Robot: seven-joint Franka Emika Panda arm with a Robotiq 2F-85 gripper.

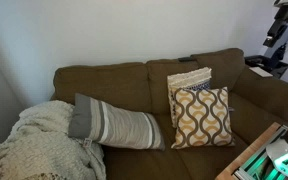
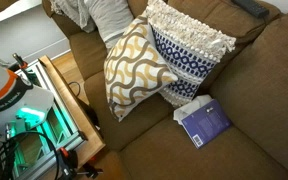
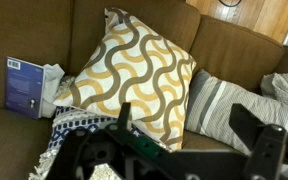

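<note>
My gripper hangs open above the couch in the wrist view, its dark fingers wide apart with nothing between them. At the upper right edge of exterior view 1 the gripper shows small, well clear of the cushions. A wavy-patterned pillow in yellow, grey and white lies below it. Partly behind that pillow is a navy-and-white patterned pillow with a fringed cream edge. A purple book rests on the seat beside them, touching a crumpled white item.
The brown couch has bare seat around the book. A striped grey pillow and a cream knit blanket occupy its other end. A dark remote-like object lies on the backrest.
</note>
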